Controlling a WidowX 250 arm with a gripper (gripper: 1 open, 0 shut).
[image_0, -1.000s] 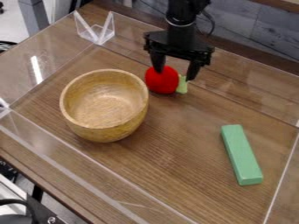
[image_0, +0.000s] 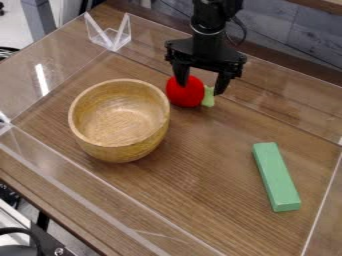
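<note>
A red round object (image_0: 185, 92), like a pepper or tomato, lies on the wooden table to the right of a yellow bowl (image_0: 118, 120), near the bowl's back edge. Beside it on the right is a small pale green piece (image_0: 209, 98). My black gripper (image_0: 203, 72) hangs over these two with its fingers apart, one near the top of the red object. Whether it touches them I cannot tell.
A long green block (image_0: 275, 176) lies at the front right. A clear plastic item (image_0: 110, 30) is at the back left. The front middle of the table is clear.
My gripper has shifted very slightly about the red object; the objects on the table look the same.
</note>
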